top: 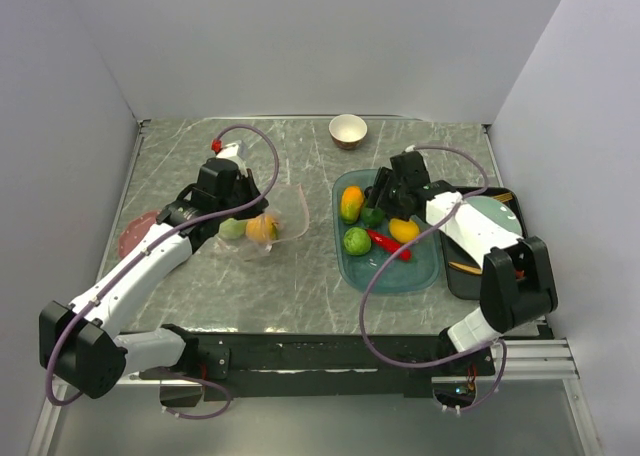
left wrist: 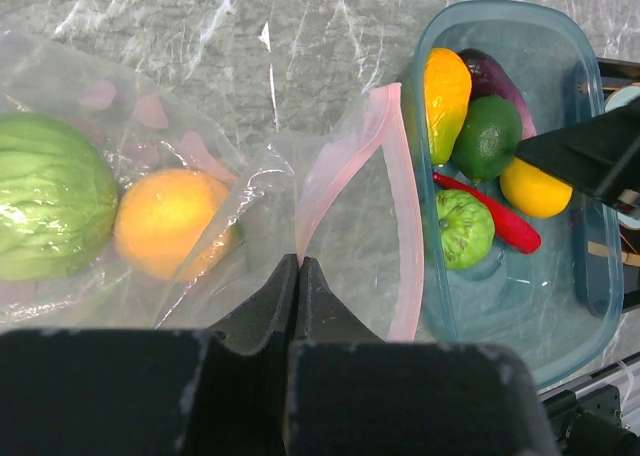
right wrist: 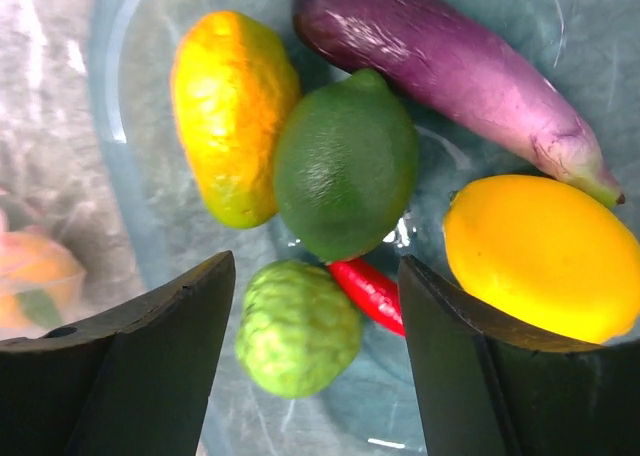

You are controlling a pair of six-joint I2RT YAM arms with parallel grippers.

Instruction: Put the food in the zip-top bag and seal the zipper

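Observation:
The clear zip top bag (left wrist: 330,216), with a pinkish zipper edge, lies on the marble table. Inside it are a green cabbage-like vegetable (left wrist: 52,196) and an orange round food (left wrist: 170,221). My left gripper is shut on the film near the bag's mouth, which gapes toward the right. My right gripper is parted above the blue bin (top: 405,276), nothing between its fingers. Under it lie a dark green avocado or lime (right wrist: 345,166), a yellow-orange mango (right wrist: 228,116), a light green vegetable (right wrist: 298,331), a red chili (right wrist: 372,294), a lemon (right wrist: 550,256) and an eggplant (right wrist: 450,71).
A white bowl (top: 348,130) stands at the back. Right of the bin, a black container (top: 462,281) holds a plate and other items beneath the right arm. A pink plate (top: 135,234) lies far left. Bare table separates bag and bin.

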